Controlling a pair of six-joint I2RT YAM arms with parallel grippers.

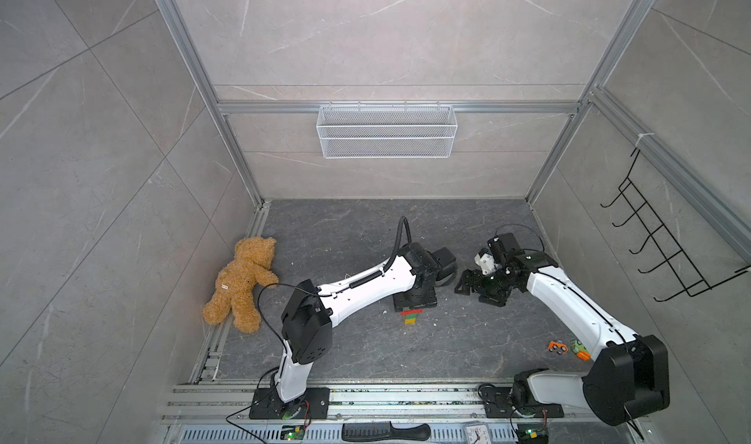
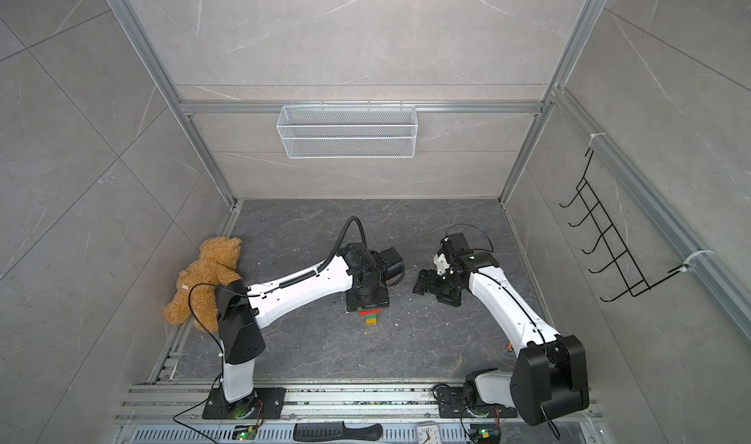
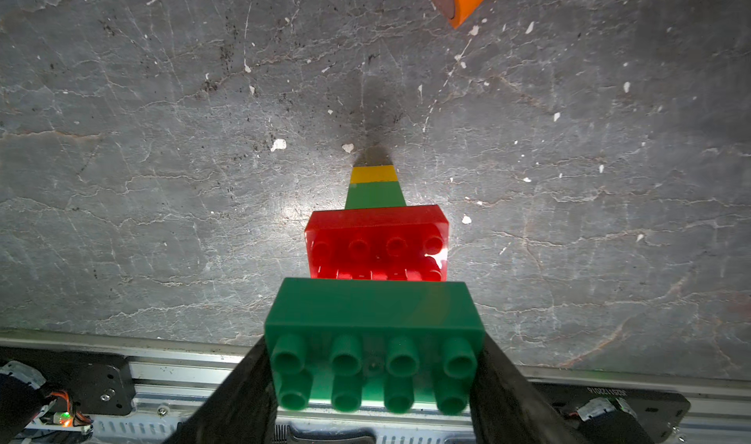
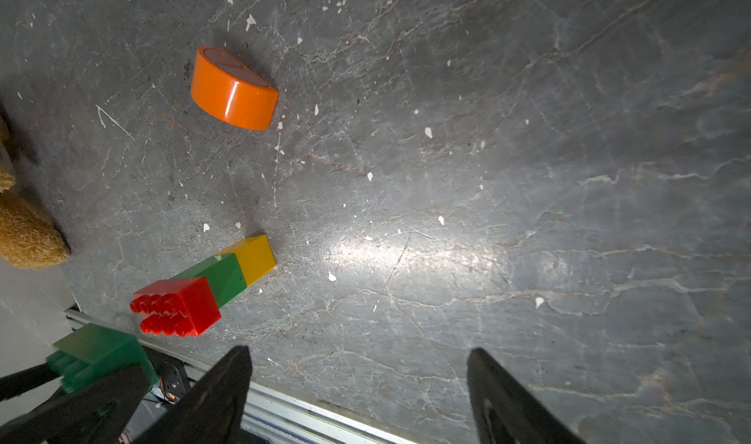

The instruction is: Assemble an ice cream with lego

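Observation:
A small stack stands on the table, with a yellow brick (image 4: 255, 257) lowest, a green brick (image 4: 224, 279) above it and a wide red brick (image 3: 375, 244) on top, studs up. My left gripper is shut on a wide dark green brick (image 3: 374, 309), its studs facing up. In the right wrist view this held brick (image 4: 101, 354) hangs above the red one, with a gap between them. My right gripper is open to the right of the stack, its fingers (image 4: 233, 365) apart over bare table.
An orange curved piece (image 4: 234, 96) lies on the table behind the stack. Small orange and green toys (image 1: 557, 347) sit near the right arm. A teddy bear (image 1: 242, 283) leans at the left wall. Bare table surrounds the stack.

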